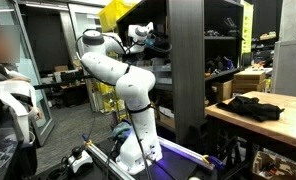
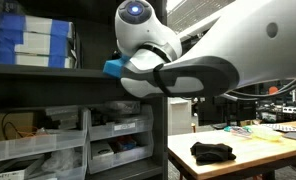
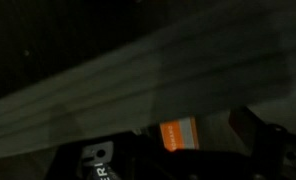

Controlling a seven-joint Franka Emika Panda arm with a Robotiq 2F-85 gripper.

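High up at the dark shelf unit, my arm's white wrist (image 1: 138, 33) is raised beside an upper compartment. In the wrist view, my gripper is open, its dark fingers apart at the bottom of the frame. A grey shelf board (image 3: 138, 90) runs slantwise across that view, close to the camera. An orange and white item (image 3: 178, 133) shows just below the board, in the gap between the fingers; whether it touches them is too dark to tell. From exterior view 2, the arm hides the gripper.
On the wooden table (image 1: 273, 127) lies a black cloth (image 1: 250, 107). Blue and white boxes (image 2: 35, 40) fill an upper shelf, with clear plastic bins (image 2: 118, 143) lower down. Cardboard boxes (image 1: 250, 80) stand behind the table. The shelf's upright panel (image 1: 189, 70) rises close beside the arm.
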